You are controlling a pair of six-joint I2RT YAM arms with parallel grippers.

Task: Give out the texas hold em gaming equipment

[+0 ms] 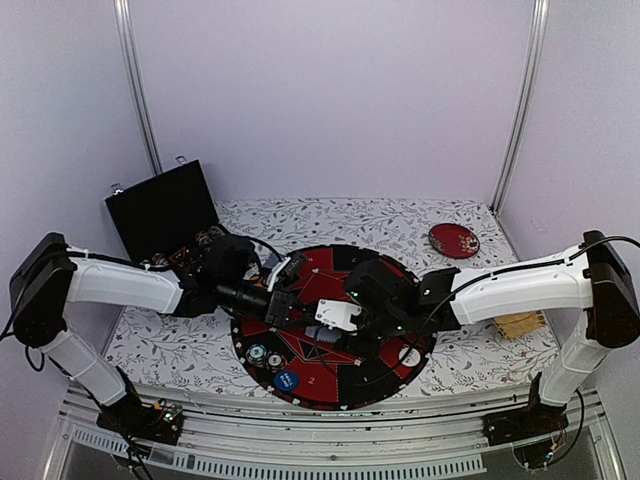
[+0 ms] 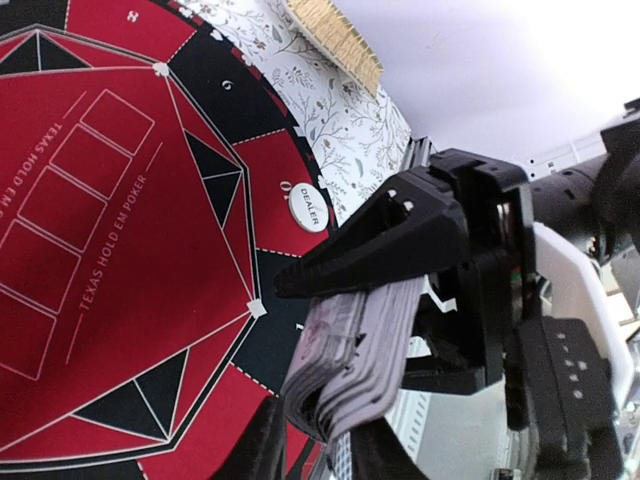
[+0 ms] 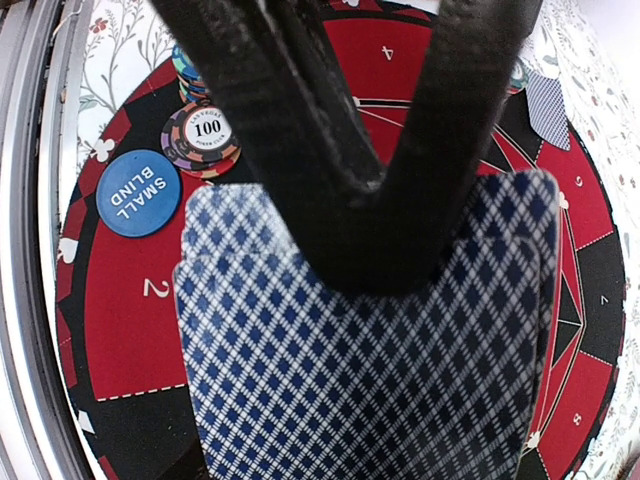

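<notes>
A deck of blue-backed cards (image 3: 370, 380) is held over the red and black poker mat (image 1: 310, 270). My right gripper is shut on the deck, one black finger above it and one beneath in the left wrist view. The front card sits offset from those behind it. My left gripper is at the deck's end, its fingers apart on either side. In the right wrist view its dark finger (image 3: 370, 230) crosses the card backs; whether it grips is unclear. On the mat lie a blue small blind button (image 3: 138, 193) and a white dealer button (image 2: 308, 207).
Poker chips (image 3: 205, 135) sit beside the small blind button. One patterned card (image 3: 548, 110) lies near the mat's edge. At the left stands an open black case (image 1: 162, 210). A red plate (image 1: 453, 240) and a tan box (image 1: 519, 325) occupy the right side.
</notes>
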